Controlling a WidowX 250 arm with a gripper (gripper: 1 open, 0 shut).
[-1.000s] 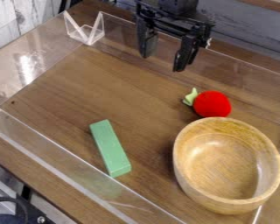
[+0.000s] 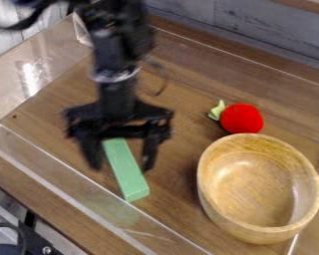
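Observation:
My gripper [image 2: 120, 139] is a dark, motion-blurred shape in the middle left of the camera view, open, hanging over a green rectangular block [image 2: 129, 177] that lies on the wooden surface. The block's far end is partly behind the gripper. A red round object [image 2: 242, 120] with a pale green tip lies to the right, behind a large wooden bowl [image 2: 255, 214] at the lower right.
The wooden tray floor [image 2: 209, 75] is mostly clear at the back. Clear walls [image 2: 23, 80] edge the left and front, and a whitewashed plank wall [image 2: 255, 35] runs along the back.
My gripper has moved from the back of the tray down toward the front left, to above the green block. The block, red object and bowl have stayed in place.

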